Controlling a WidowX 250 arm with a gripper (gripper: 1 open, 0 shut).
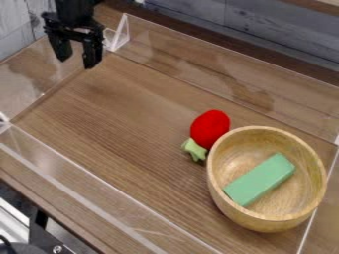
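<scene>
My black gripper (73,52) hangs at the top left of the camera view over bare wooden table, open, with nothing visible between its fingers. A red, rounded object (211,130) lies right of centre, with a short pale green piece (195,150) at its lower left. A wooden bowl (306,173) at the lower right holds a green rectangular block (259,179).
The middle and left of the wooden table (119,169) are clear. A dark edge or wall (265,25) runs along the top right.
</scene>
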